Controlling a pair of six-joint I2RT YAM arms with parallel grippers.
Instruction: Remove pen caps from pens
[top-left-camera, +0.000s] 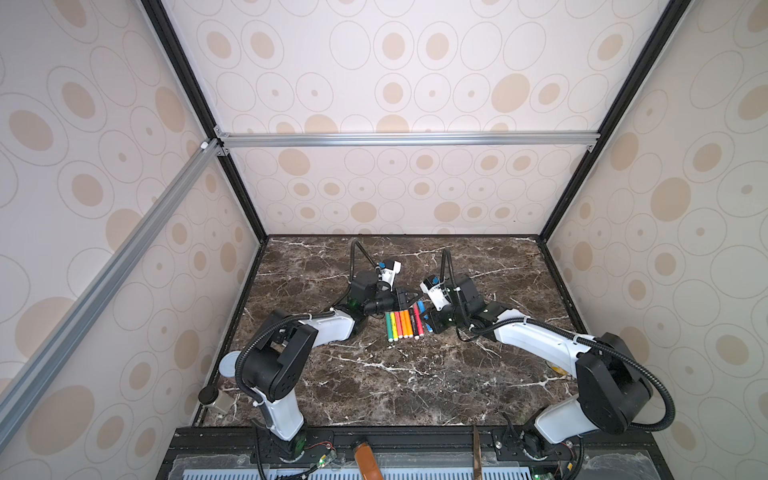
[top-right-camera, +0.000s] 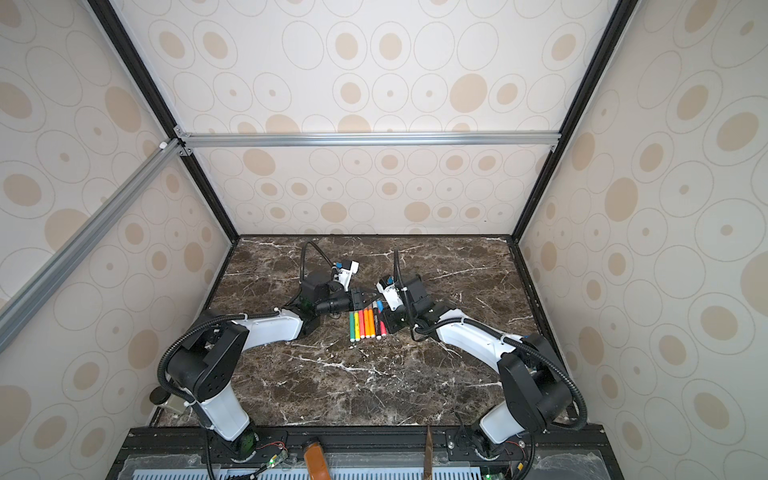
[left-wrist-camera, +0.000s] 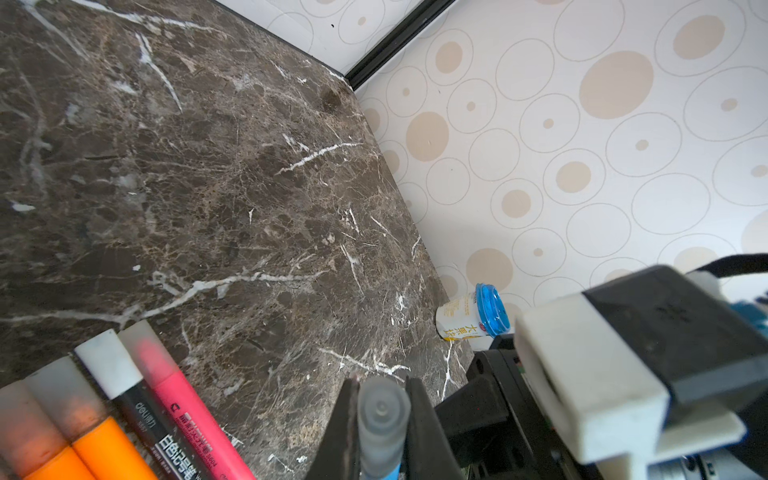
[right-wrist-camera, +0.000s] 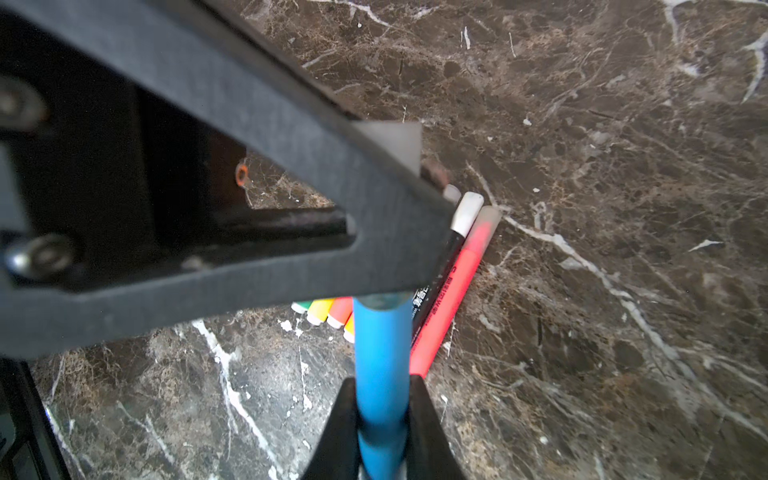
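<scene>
A blue pen (right-wrist-camera: 382, 344) is held between my two grippers. In the left wrist view, my left gripper is shut on its translucent cap (left-wrist-camera: 384, 412), which points at the camera. My right gripper is shut on the blue barrel in the right wrist view. There, the left gripper's fingers (right-wrist-camera: 392, 232) cross in front of the pen and hide where cap and barrel meet. Several other pens lie in a row on the table, among them a black pen (left-wrist-camera: 152, 424) with a white cap and a pink pen (left-wrist-camera: 192, 408), both capped.
The row of pens (top-left-camera: 404, 324) lies directly below and in front of the grippers. A white tub (left-wrist-camera: 464, 316) with a blue lid shows far off in the left wrist view. The marble table (top-left-camera: 384, 392) is bare in front of the row and behind the arms.
</scene>
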